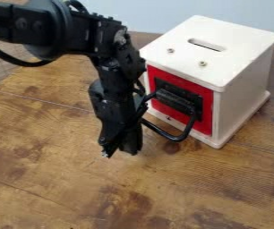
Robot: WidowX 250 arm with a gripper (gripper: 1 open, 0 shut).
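My black gripper [118,143] points down just above the wooden table [68,179], left of a white wooden box [247,89]. It looks shut, with nothing visible between its fingertips. The box has a red front panel [205,125] with a black fixture [178,100] on it, a slot in its lid and two small bolts on top. A thick black cable or loop curves between the gripper's body and the fixture, in front of the panel.
The front and left of the table are bare. A pale wall stands behind the box at the top right.
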